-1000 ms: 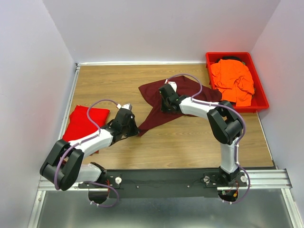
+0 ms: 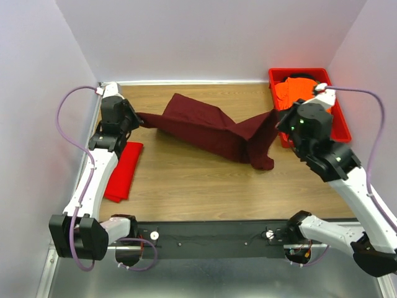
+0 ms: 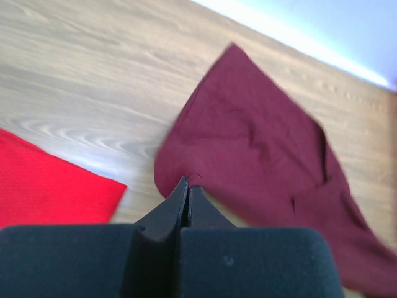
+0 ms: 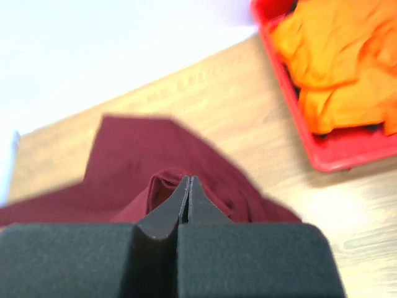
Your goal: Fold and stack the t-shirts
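A maroon t-shirt [image 2: 208, 133] is stretched across the table between my two grippers, its edge lifted at both ends and its back part lying on the wood. At the left, my left gripper [image 2: 138, 118] is shut on one end; in the left wrist view the maroon cloth [image 3: 242, 143] runs into the closed fingertips. On the other side, my right gripper [image 2: 280, 122] is shut on the opposite end, with a raised fold [image 4: 170, 180] at its tips in the right wrist view. A folded red t-shirt [image 2: 126, 171] lies at the table's left, partly hidden by my left arm.
A red bin [image 2: 300, 71] at the back right holds orange cloth [image 2: 291, 92] and is partly covered by my right arm. The front middle of the wooden table [image 2: 211, 195] is bare. Walls close in at the back and sides.
Both grippers have moved apart, the left one backward and leftward, the right one to the right near the bin. The maroon shirt has gone from bunched to stretched between them.
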